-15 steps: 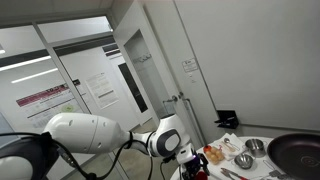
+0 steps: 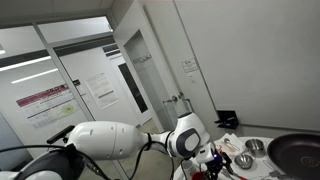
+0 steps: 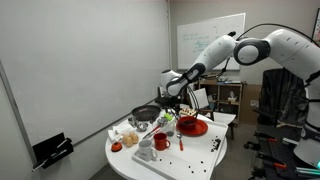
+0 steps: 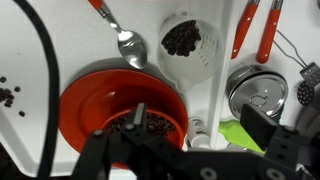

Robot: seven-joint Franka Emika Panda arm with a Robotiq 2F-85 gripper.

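My gripper stands open over the table, nothing between its dark fingers. Under the left finger, in the wrist view, a red bowl (image 4: 178,126) of dark beans sits on a red plate (image 4: 75,112). Above them lies a clear cup (image 4: 190,68) with a small heap of similar beans inside. A metal spoon (image 4: 131,45) with a red handle rests to the left of the cup. The fingers partly cover the bowl. In exterior view 2 the plate (image 3: 212,128) shows below the arm's end.
Right of the cup are a round metal container (image 4: 258,92), a green object (image 4: 238,135) and red-handled utensils (image 4: 268,35). Loose beans (image 4: 8,95) lie at the far left. A red mug (image 3: 162,141) and a white mug (image 3: 147,151) stand nearby. A large pan (image 2: 297,154) is farther off.
In exterior view 1 the arm's end has shifted to the right and slightly up, now covering more of the items behind it. The pan and metal bowls have stayed put.
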